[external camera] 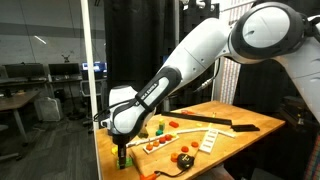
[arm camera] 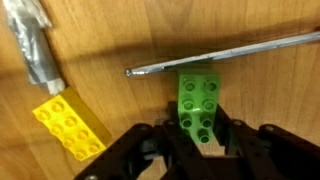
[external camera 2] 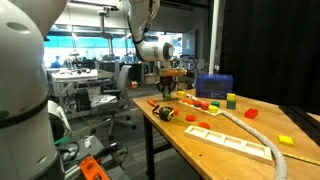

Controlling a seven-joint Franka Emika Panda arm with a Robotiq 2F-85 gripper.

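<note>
In the wrist view a green toy brick [arm camera: 198,105] with several round studs sits between the fingers of my gripper, which is shut on it. The brick's far end reaches a thin metal rod [arm camera: 225,52] lying across the wood. Whether the brick touches the table or hangs just above it cannot be told. To the left lies a yellow brick [arm camera: 72,124], apart from the gripper. In exterior view 1 the gripper [external camera: 122,158] points down at the table's near left end, with green showing around its tips.
A silver tube-like piece [arm camera: 36,50] lies at the upper left of the wrist view. Several coloured blocks and a white slotted strip [external camera: 209,140] spread over the wooden table. A blue box [external camera 2: 213,87] stands farther back in exterior view 2.
</note>
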